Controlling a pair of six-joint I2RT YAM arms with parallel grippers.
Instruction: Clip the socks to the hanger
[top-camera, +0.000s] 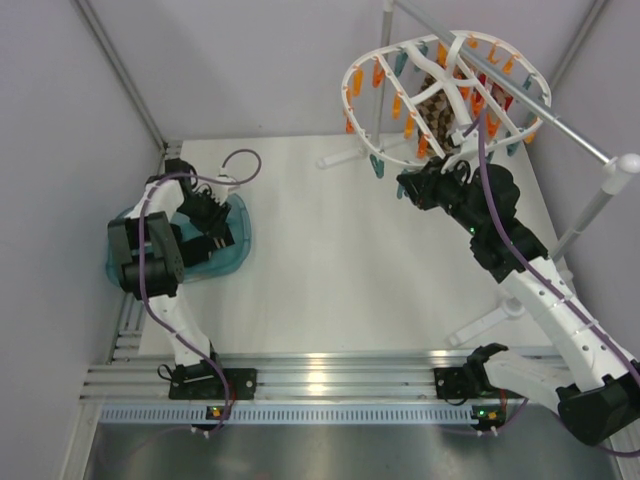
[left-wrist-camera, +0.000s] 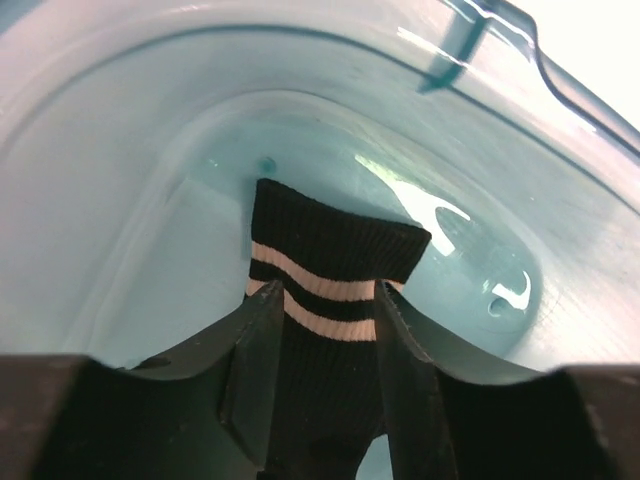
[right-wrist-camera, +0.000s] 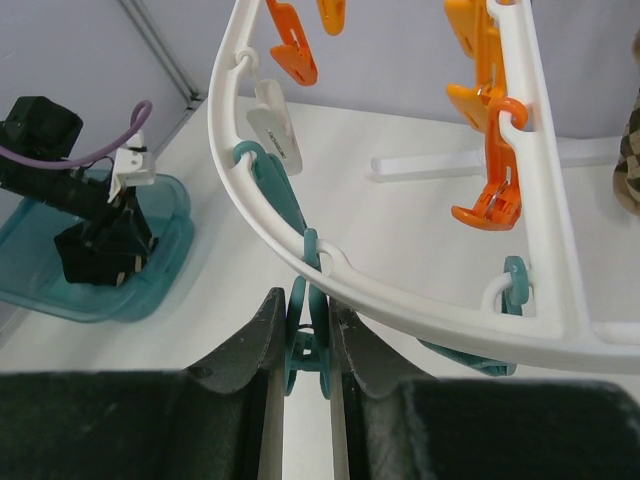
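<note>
In the left wrist view a black sock (left-wrist-camera: 335, 240) with two pale pink stripes lies in the blue basin (left-wrist-camera: 470, 200). My left gripper is open above it, one finger (left-wrist-camera: 258, 340) on each side of the sock's striped part; whether they touch the fabric cannot be told. At the right, the white round hanger (top-camera: 350, 120) carries several orange and teal clips. My right gripper is shut on a teal clip (right-wrist-camera: 312, 300) at the hanger's near rim, squeezing its handles. The clip's lower part shows behind the fingers.
More dark cloth lies in the basin (top-camera: 238, 257) beside the left arm. A patterned brown sock (top-camera: 436, 112) hangs inside the hanger. The white table (top-camera: 310, 250) between basin and hanger is clear. A metal rail (top-camera: 500, 75) crosses above the hanger.
</note>
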